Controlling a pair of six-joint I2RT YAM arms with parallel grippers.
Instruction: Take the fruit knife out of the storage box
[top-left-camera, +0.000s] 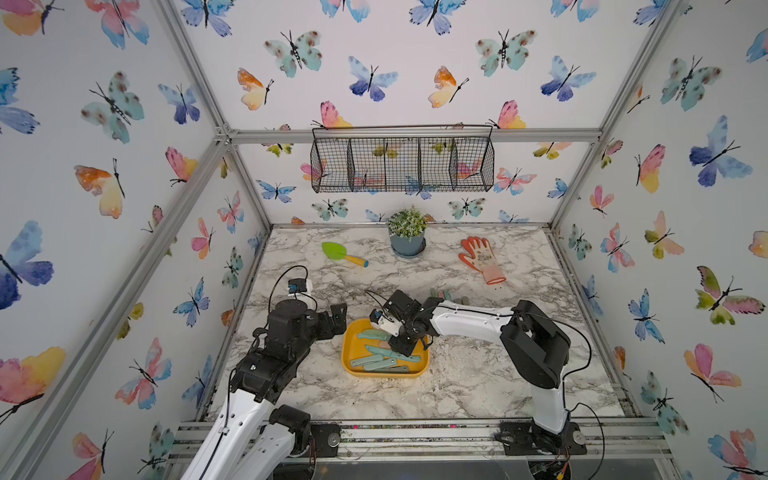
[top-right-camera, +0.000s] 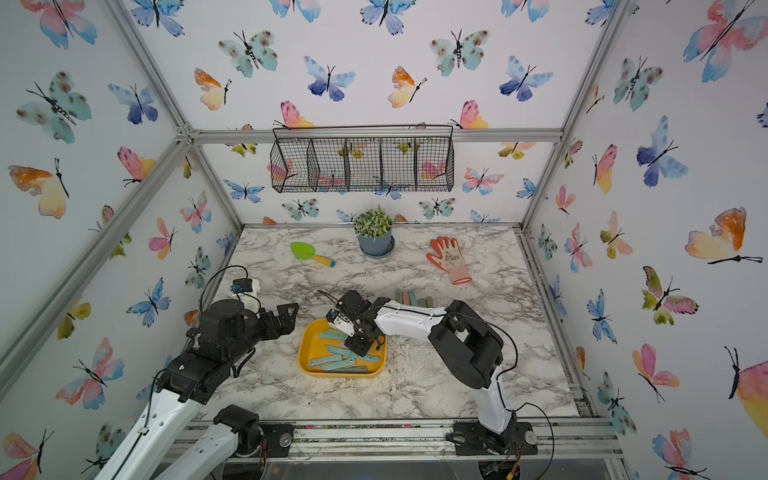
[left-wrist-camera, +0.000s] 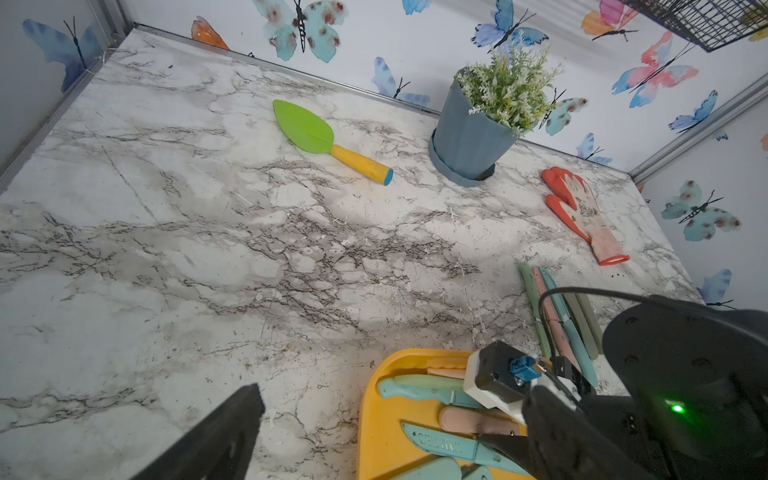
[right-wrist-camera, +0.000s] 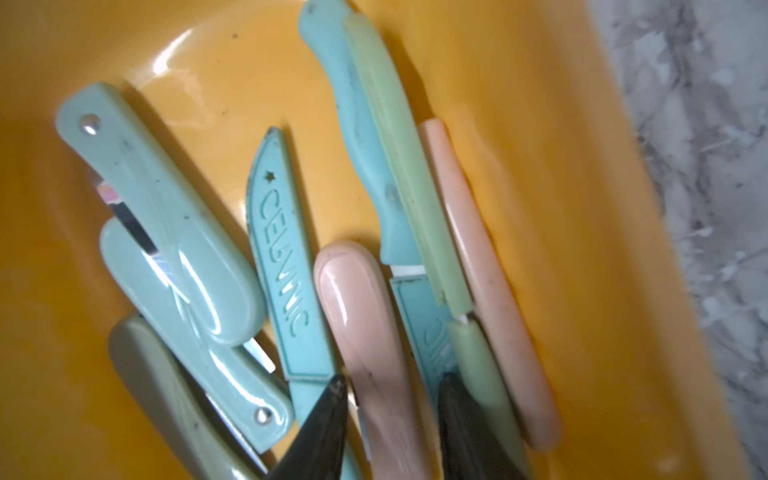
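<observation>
A yellow storage box (left-wrist-camera: 373, 432) holds several knives and peelers in teal, pink, green and grey. My right gripper is down in the box, its fingers part open on either side of a pink handle (right-wrist-camera: 364, 320); contact is unclear. A teal knife in a "CERAMIC" sheath (right-wrist-camera: 280, 248) lies beside that handle. My left gripper (top-left-camera: 337, 318) hangs above the table at the box's left; in its wrist view the two fingers stand wide apart with nothing between them.
A row of knives (left-wrist-camera: 560, 320) lies outside the box at the back right. A green trowel (left-wrist-camera: 304, 128), potted plant (left-wrist-camera: 472, 128) and garden glove (left-wrist-camera: 584, 216) lie along the back. The table's left side is clear.
</observation>
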